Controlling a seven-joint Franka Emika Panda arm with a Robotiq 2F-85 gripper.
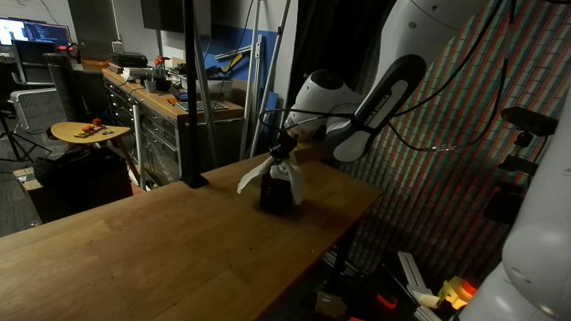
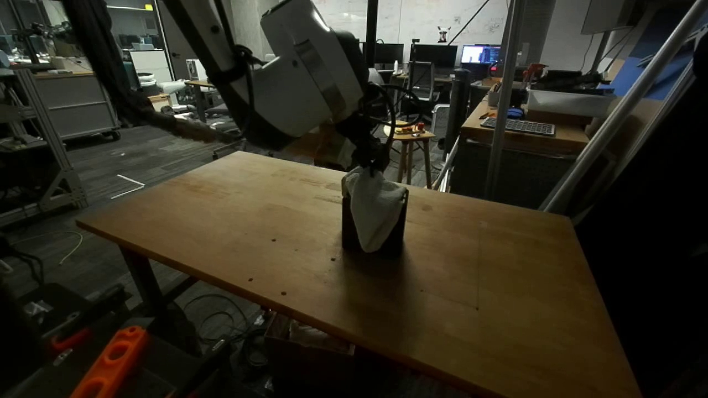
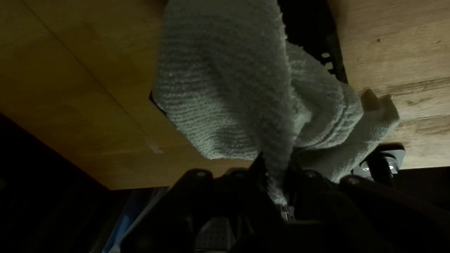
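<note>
A pale cloth (image 1: 287,172) drapes over a black box-like container (image 1: 275,195) on the wooden table. My gripper (image 1: 280,155) is above it, shut on a pinched fold of the cloth. From the other side, the cloth (image 2: 373,207) hangs in a point down the front of the black container (image 2: 396,229), below the gripper (image 2: 373,166). In the wrist view, a twisted ridge of cloth (image 3: 270,114) runs up between the dark fingers of the gripper. Part of the container's dark, perforated edge (image 3: 322,42) shows beside it; its inside is hidden.
The wooden table (image 2: 219,219) is otherwise bare, with wide free room around the container. A black upright post (image 1: 191,107) stands at the table's far edge. A cable (image 1: 428,147) loops from the arm.
</note>
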